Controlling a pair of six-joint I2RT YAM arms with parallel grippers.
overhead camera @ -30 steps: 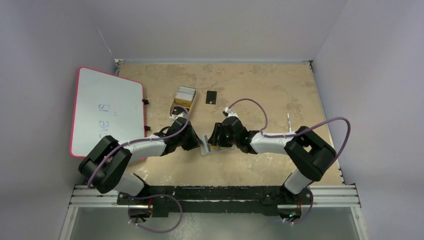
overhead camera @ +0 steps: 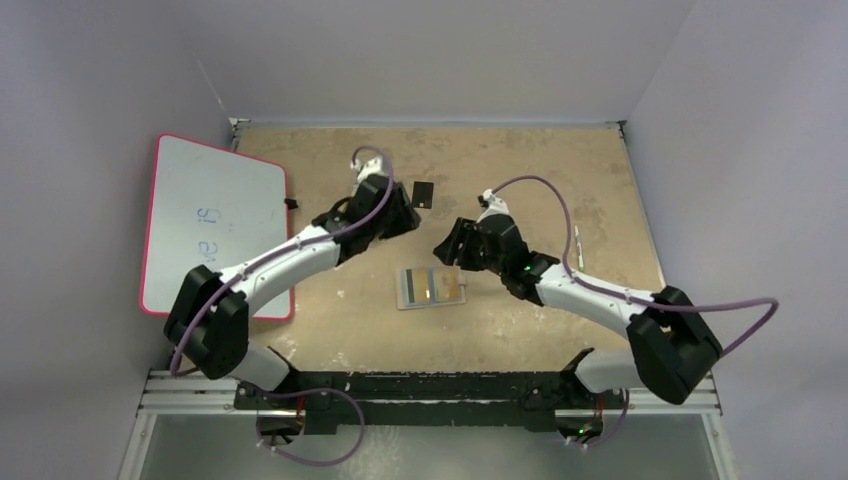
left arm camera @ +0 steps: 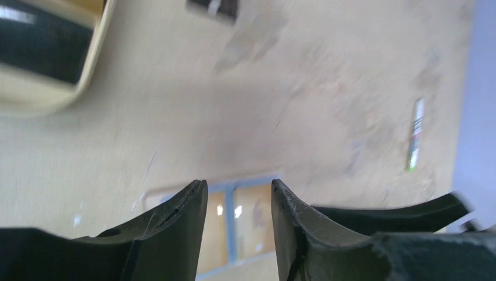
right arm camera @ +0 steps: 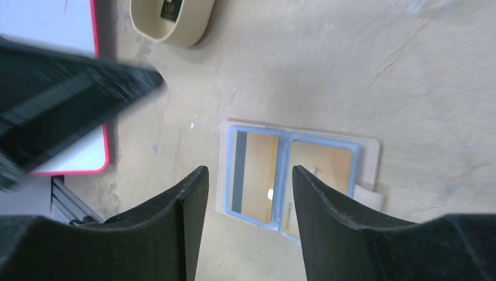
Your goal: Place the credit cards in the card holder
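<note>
The card holder (overhead camera: pixel 430 288) lies flat on the table with its transparent, blue-edged pockets upward. In the right wrist view, a tan insert with a dark stripe shows in the holder's left pocket (right arm camera: pixel 252 175), and a tan surface in its right one (right arm camera: pixel 320 167). My left gripper (overhead camera: pixel 404 220) is above the table beyond the holder, fingers apart and empty; its own view is blurred. Over the holder's far right side hovers my right gripper, also open with nothing between its fingers. A black card (overhead camera: pixel 423 195) rests on the table farther back.
A pale box (right arm camera: pixel 190 26) stands to the left, with a dark item inside; the left arm covers it in the top view. The whiteboard (overhead camera: pixel 215 220) fills the left side. A pen (overhead camera: pixel 579 248) lies far right. Bare table spreads across the back and right.
My left gripper has moved from the holder's left edge away toward the back. The right gripper has shifted slightly back and right, leaving more of the holder uncovered. The box is now hidden from above.
</note>
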